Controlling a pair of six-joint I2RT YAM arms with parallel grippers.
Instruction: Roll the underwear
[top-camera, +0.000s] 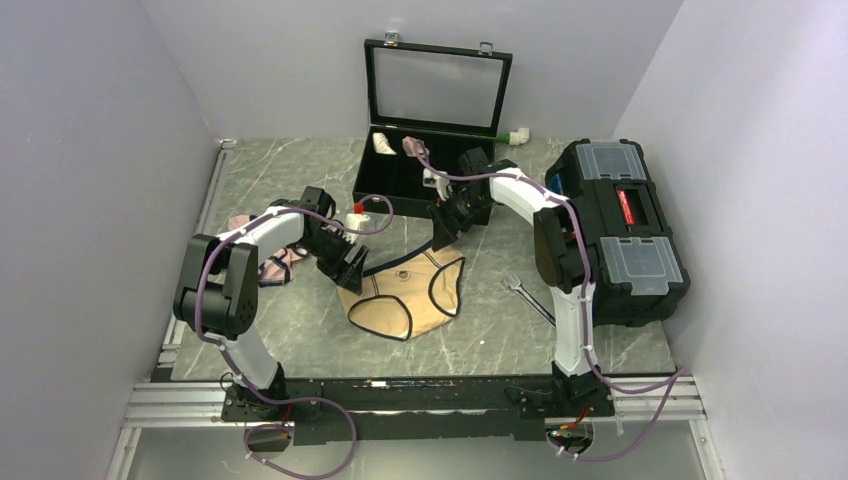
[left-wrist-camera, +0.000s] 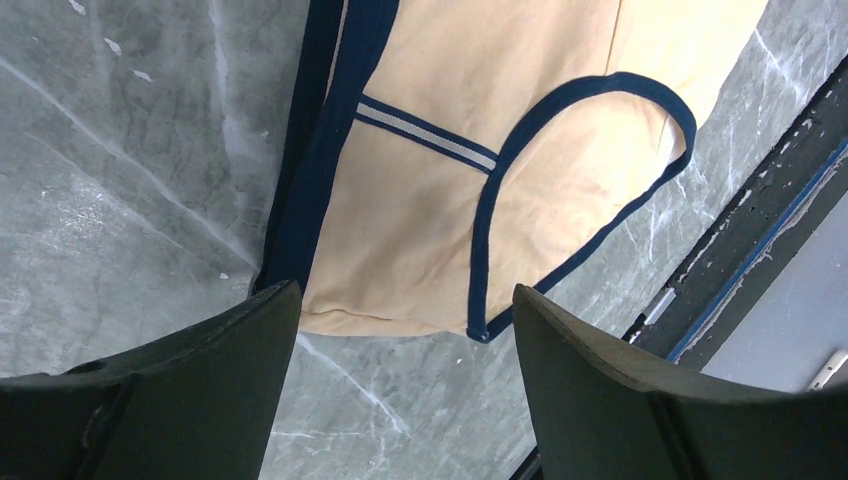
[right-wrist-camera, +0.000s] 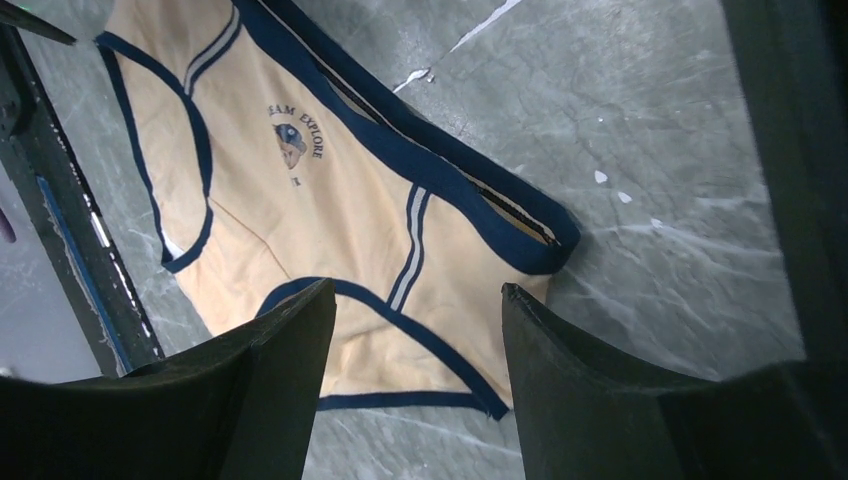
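Note:
Peach underwear (top-camera: 415, 285) with navy trim lies spread flat on the marble table, its waistband toward the open box. In the left wrist view, the side edge of the underwear (left-wrist-camera: 400, 240) lies just beyond the parted fingers; bare table shows between the tips. My left gripper (top-camera: 350, 281) is over the garment's left end, open. The right gripper (top-camera: 443, 240) stands open above its right waistband corner. A printed emblem and that corner of the underwear (right-wrist-camera: 370, 230) show in the right wrist view, with no cloth pinched between the fingers.
An open black box (top-camera: 400, 178) with small clothing items inside stands behind. Pink cloth (top-camera: 277, 268) lies left, partly under the left arm. A wrench (top-camera: 530, 300) and a large black toolbox (top-camera: 620, 230) are on the right. Front table is clear.

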